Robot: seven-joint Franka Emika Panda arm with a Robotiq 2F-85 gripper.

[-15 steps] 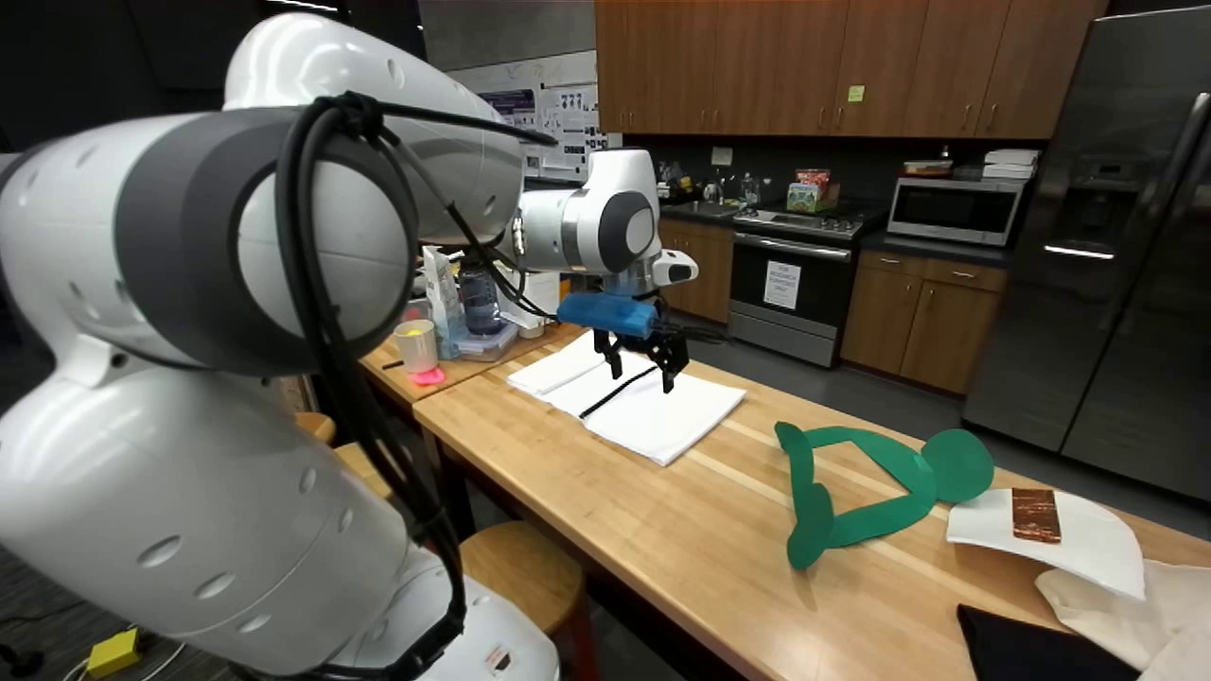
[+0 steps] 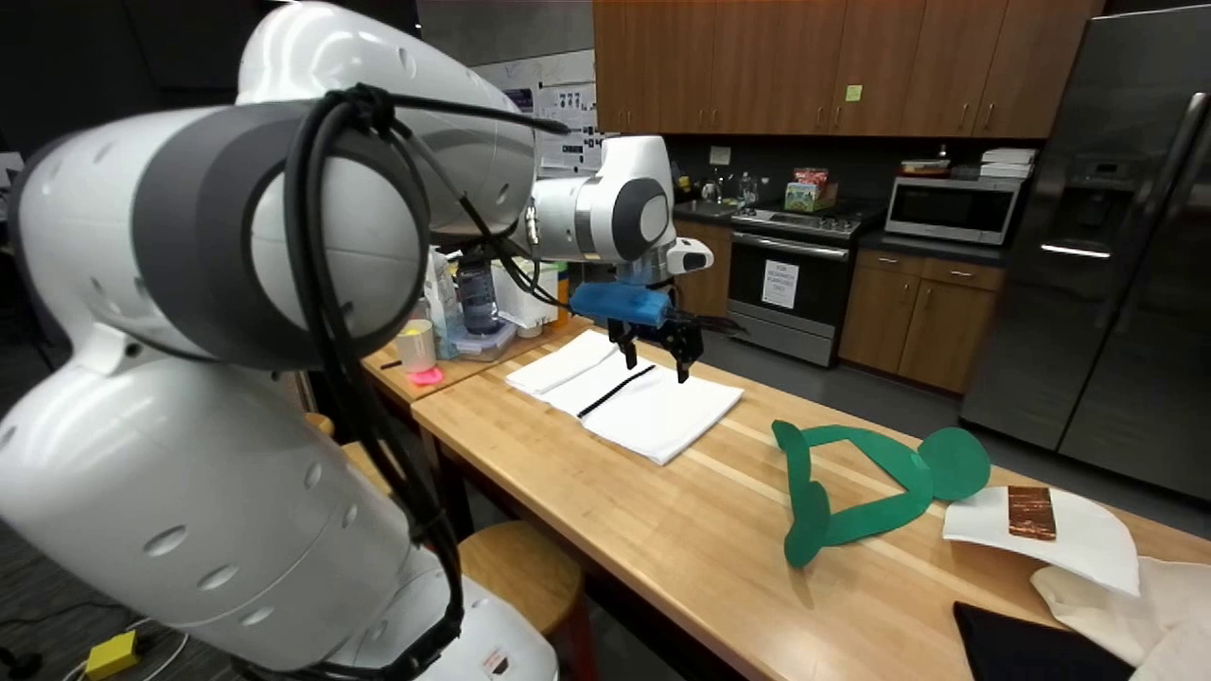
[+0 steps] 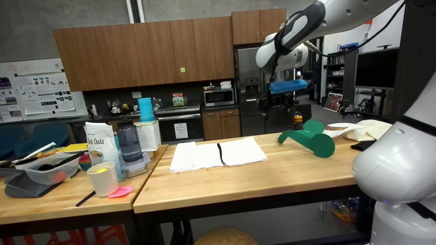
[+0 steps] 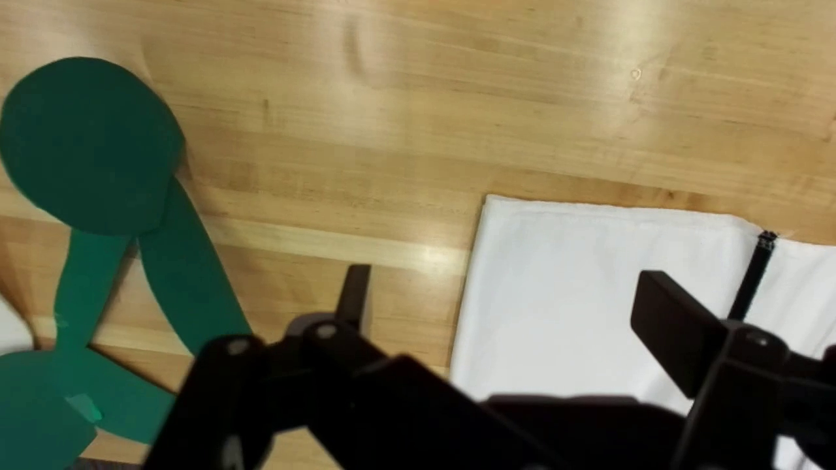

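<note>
A white folded cloth (image 2: 681, 414) lies flat on the wooden table, with a black strip (image 2: 616, 391) running across it. In exterior view 2 the same cloth (image 3: 241, 151) covers the table's left part. High above the tabletop hangs my gripper (image 2: 656, 361), open and with nothing between its fingers. The wrist view looks down past the gripper: one fingertip appears over bare wood, the other over the cloth (image 4: 580, 313). To the cloth's right in exterior view 1 rests a green cutout of connected bands and rounded ends (image 2: 880, 522).
Beyond the green piece are a curved white sheet (image 2: 1090, 533) with a copper patch, a beige cloth (image 2: 1175, 607) and a black cloth (image 2: 1022, 647). A cup (image 3: 103, 179), an oats bag (image 3: 102, 143) and containers crowd the side table. Bare wood separates cloth and green piece.
My gripper has shifted slightly right and up in exterior view 1, still open. The cloth and the green piece appear unmoved.
</note>
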